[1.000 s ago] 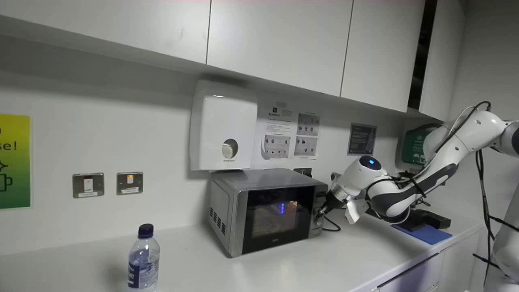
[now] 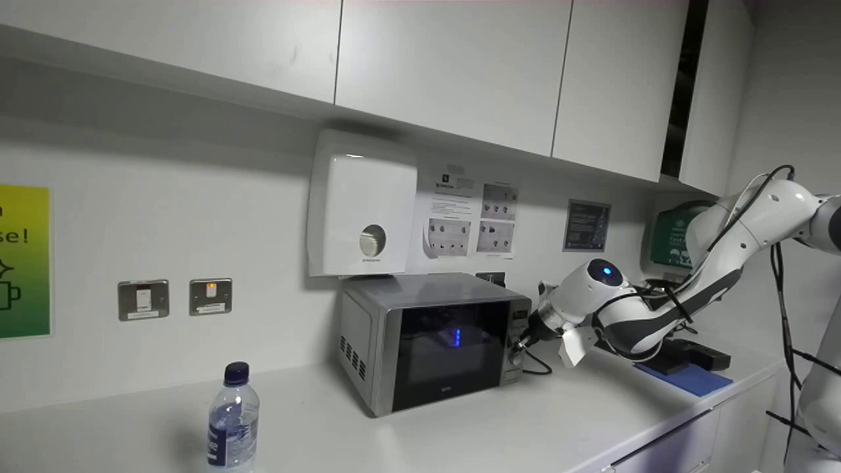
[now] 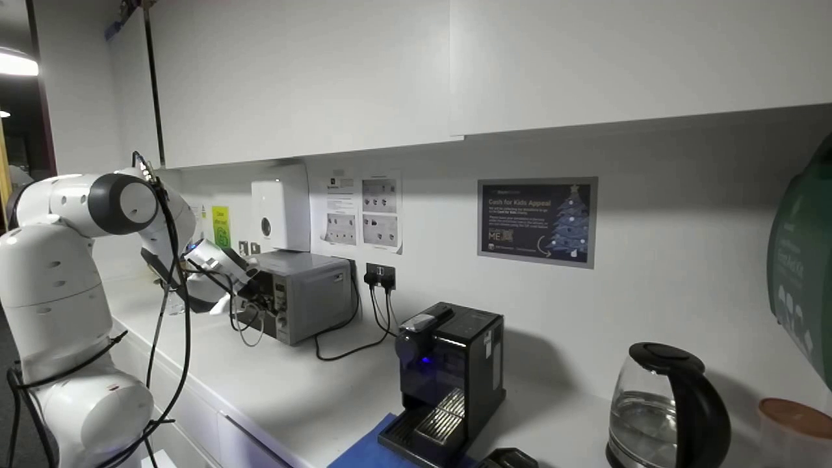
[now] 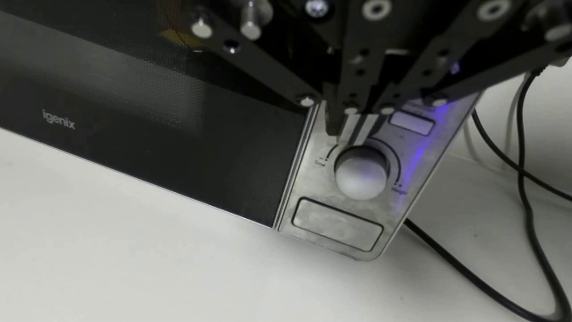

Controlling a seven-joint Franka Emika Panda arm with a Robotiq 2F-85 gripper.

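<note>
A silver and black microwave [image 2: 449, 355] stands on the counter with its door shut and its window dark. In the wrist view its round silver knob [image 4: 360, 172] sits on the control panel between the arc marks, above a wide rectangular button [image 4: 338, 223]. My gripper is shut, with nothing showing between its fingers. Its tips are at the panel, by the knob's upper edge; whether they touch is hard to tell. From the side, the gripper [image 2: 521, 345] is close against the right end of the microwave's front.
A water bottle [image 2: 233, 418] stands at the left. Black cables [image 3: 351, 351] trail behind the microwave. Further along are a coffee machine [image 3: 452, 366] on a blue mat [image 3: 363, 446] and a glass kettle [image 3: 663, 409]. Counter in front of the microwave is clear.
The light inside the microwave window has gone out. My wrist has tilted slightly, its top now a little lower and further right, with the gripper still by the control panel.
</note>
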